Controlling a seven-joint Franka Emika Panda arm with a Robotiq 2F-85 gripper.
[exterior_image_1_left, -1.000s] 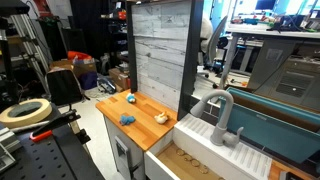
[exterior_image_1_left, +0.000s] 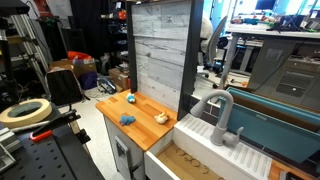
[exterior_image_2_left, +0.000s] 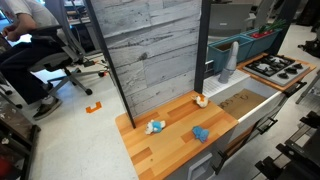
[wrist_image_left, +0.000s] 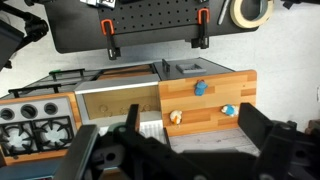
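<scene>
Three small toys lie apart on the wooden countertop (exterior_image_2_left: 174, 136): a blue one (exterior_image_2_left: 200, 133) near its front edge, a white and orange one (exterior_image_2_left: 202, 101) by the drawer side, and a light blue and white one (exterior_image_2_left: 155, 127) toward the far end. From above, the wrist view shows the blue toy (wrist_image_left: 200, 87), the white-orange toy (wrist_image_left: 176, 117) and the blue-white toy (wrist_image_left: 228, 110). My gripper hangs high over the counter, its dark fingers spread wide, nothing seen between them. Neither exterior view shows the gripper.
Beside the counter a white drawer (exterior_image_1_left: 185, 165) stands pulled out, its bottom bare apart from faint rings. Behind it are a grey faucet (exterior_image_1_left: 222, 115) and a teal sink basin (exterior_image_1_left: 265, 125). A stove (exterior_image_2_left: 273, 67) lies further along. A tape roll rests on the black table.
</scene>
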